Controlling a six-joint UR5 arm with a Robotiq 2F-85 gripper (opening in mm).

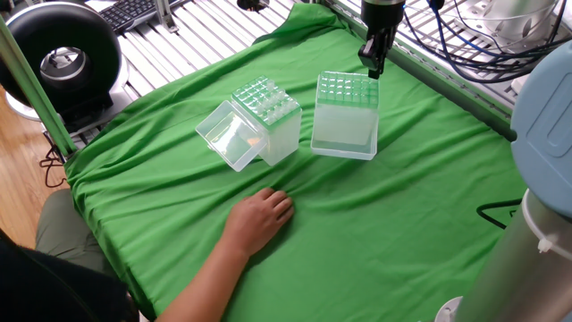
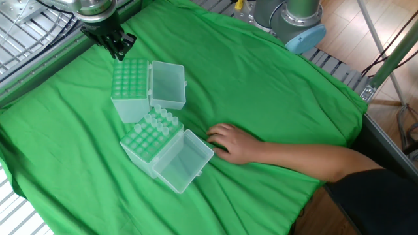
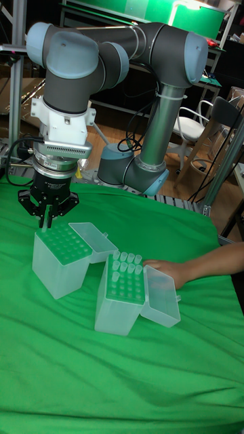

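Note:
Two clear boxes with green perforated racks stand on the cloth, their lids hinged open. The box nearer the arm [image 3: 60, 273] shows a rack with mostly empty holes. Several clear tubes stick up from the rack of the other box [image 3: 119, 304]; exterior view 2 shows these tubes [image 2: 161, 119] at one side, with empty holes beside them. My gripper [image 3: 48, 226] points down at the far corner of the first box's rack, its fingers close together. Whether a thin tube is between the fingertips is too small to make out. In exterior view 1 the gripper [image 1: 373, 73] appears at that rack's corner.
A person's hand [image 1: 257, 221] rests on the green cloth [image 1: 384, 241] near the boxes. The open lids [image 2: 168, 85] [image 2: 185, 162] jut out on the hand's side. Cables [image 1: 474, 58] run behind the arm's side, and bare cloth lies in front of the boxes.

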